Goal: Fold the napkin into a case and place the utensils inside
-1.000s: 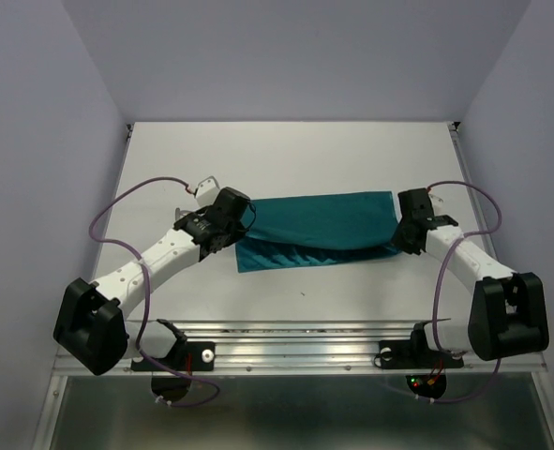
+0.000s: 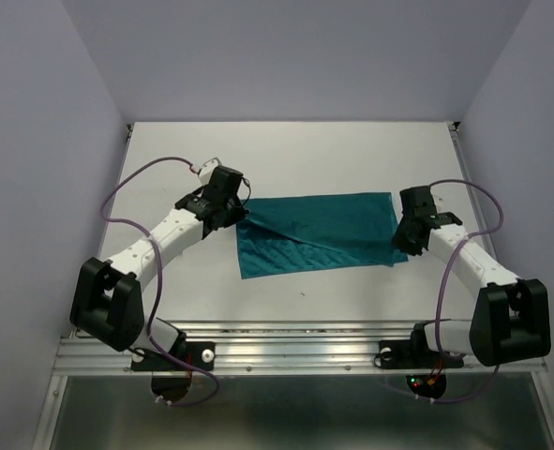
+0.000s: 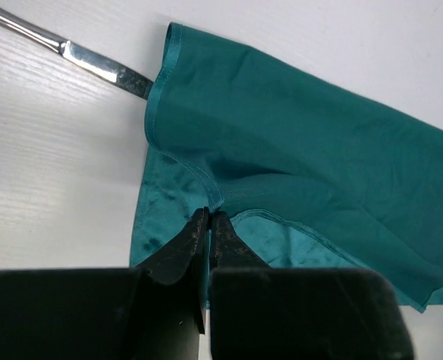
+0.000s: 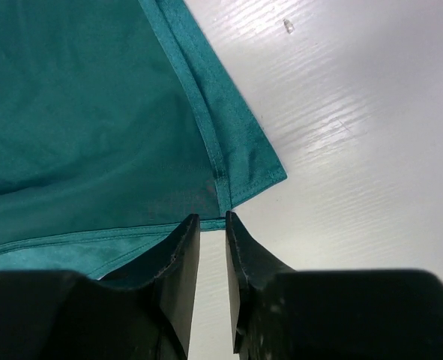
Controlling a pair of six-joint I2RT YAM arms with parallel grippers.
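Note:
The teal napkin lies folded over on itself, its upper layer slanting across the lower layer, which stays bare at the front left. At the napkin's left side, my left gripper is shut on the hem of the upper layer, and small creases run from its tips. My right gripper is at the front right, its fingertips parted around the upper layer's corner and not pinching it. A metal knife lies at the left, its end touching or tucked under the napkin's folded edge; the rest leaves the frame.
White table is clear behind the napkin and in front of it. A silver rail runs along the front edge. Grey walls close off the back and sides.
The upper layer's left edge has shifted backward with my left gripper, baring more lower layer there. My right gripper has come slightly down and left, and its fingers have parted at the corner.

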